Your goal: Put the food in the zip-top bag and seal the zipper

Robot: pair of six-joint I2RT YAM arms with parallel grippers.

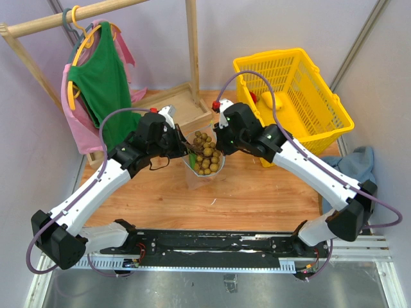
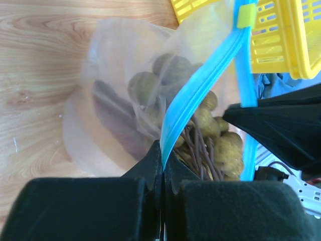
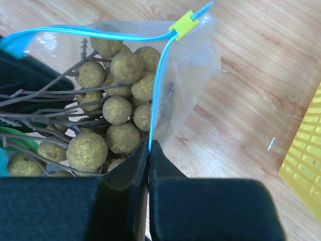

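The clear zip bag (image 2: 90,135) stands with its mouth spread, a blue zipper strip (image 3: 158,88) running round it and a yellow slider (image 3: 184,24) at one corner. Inside sit round brown fruits (image 1: 207,154) on thin woody stems (image 2: 200,150), with a bit of green leaf (image 3: 17,135) among them. My left gripper is shut on the blue rim at one side. On the other side, my right gripper is shut with the blue edge between its tips. The top view mostly hides both sets of fingertips behind the wrists.
A yellow basket (image 1: 321,125) with a yellow and a red item stands at the back right, near the right arm. Behind the bag lies a wooden tray (image 1: 182,113) under a clothes rack (image 1: 196,51). Front table surface is clear.
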